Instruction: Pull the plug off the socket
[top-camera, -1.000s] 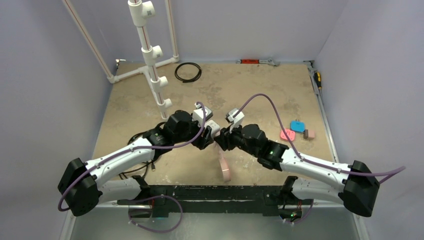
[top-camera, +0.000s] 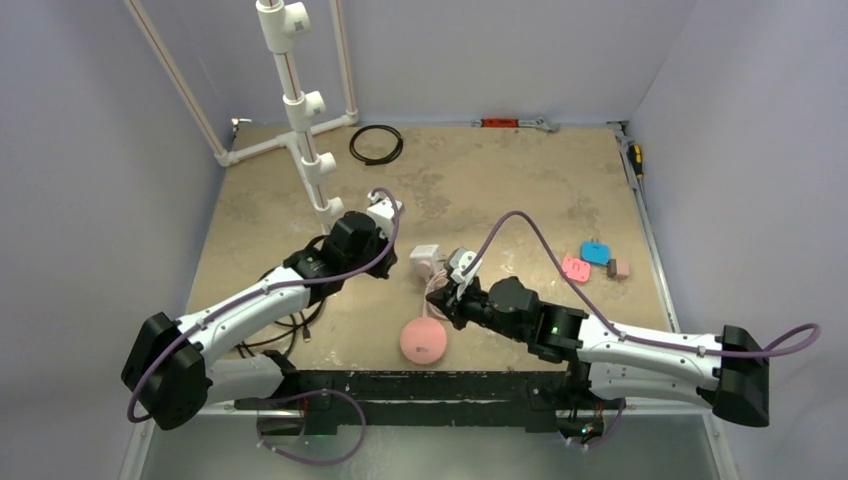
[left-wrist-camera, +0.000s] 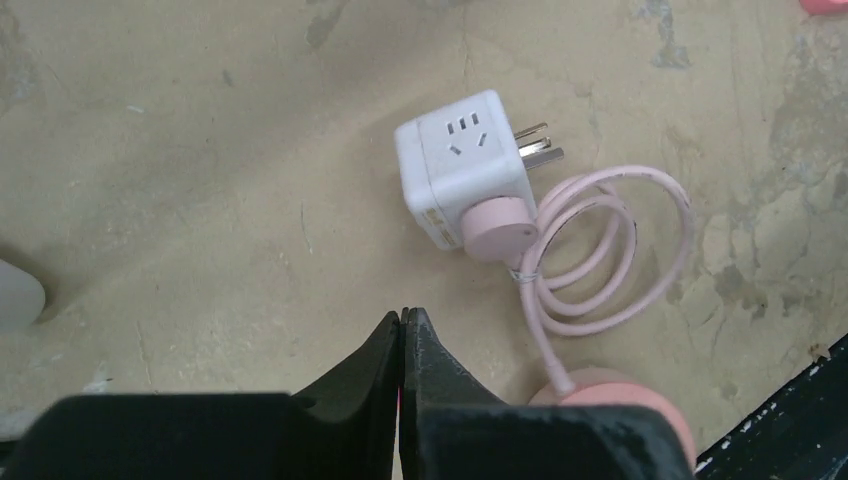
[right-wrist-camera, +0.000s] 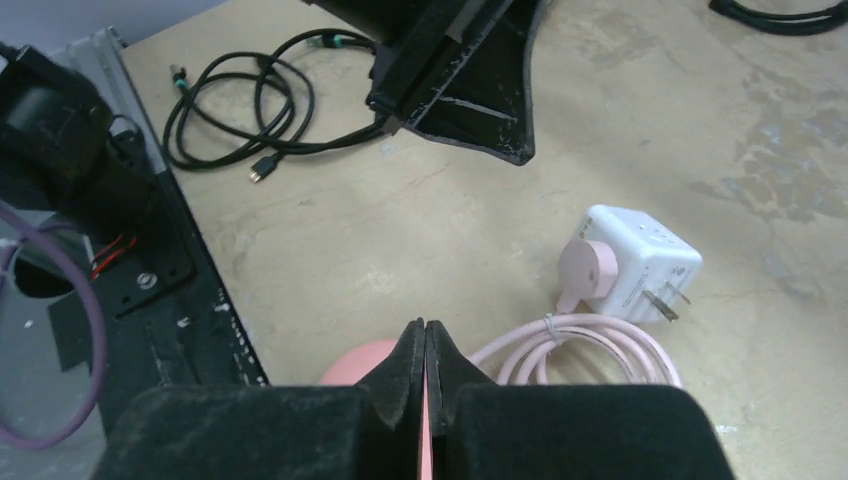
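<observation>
The white cube socket (left-wrist-camera: 445, 150) rests on the table with metal prongs sticking out one side. The round pink plug sits against its face, also seen in the right wrist view as a pink plug (right-wrist-camera: 584, 268). Its cord is coiled beside it, running to a pink disc (top-camera: 423, 341) lying flat. My left gripper is shut with nothing visible between its fingers, raised to the upper left of the socket. My right gripper is shut, empty, to the lower right of the socket, above the cord and disc.
Black cables (right-wrist-camera: 230, 140) lie at the left. A pink piece (top-camera: 576, 269), a blue piece (top-camera: 595, 252) and a small block (top-camera: 617, 269) sit at the right. A white pipe frame (top-camera: 310, 150) stands at back left. The table's back centre is mostly clear.
Both grippers have drawn apart from the socket, left up-left, right down-right. The socket now rests free on the table, and the pink disc, earlier on edge, lies flat further left.
</observation>
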